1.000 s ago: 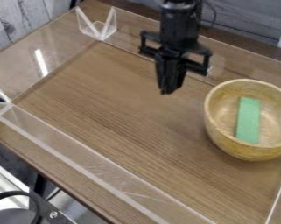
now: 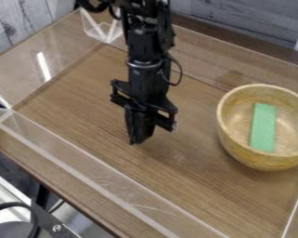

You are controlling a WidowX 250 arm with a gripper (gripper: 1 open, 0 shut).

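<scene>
The black arm reaches down from the top of the view to my gripper (image 2: 140, 131), which hangs over the middle of the wooden table, left of a large tan bowl (image 2: 233, 155). Its fingers look close together, with nothing visible between them. A green rectangular block (image 2: 264, 127) lies inside the bowl at the right.
Bare wooden table (image 2: 89, 167) fills the left and front. Clear plastic panels run along the left side and near edge. Black cables (image 2: 33, 216) lie at the lower left, off the table's edge. A pale wall stands at the top right.
My gripper has come forward, toward the bottom of the view, from near the back of the table. The bowl and green block have stayed where they were.
</scene>
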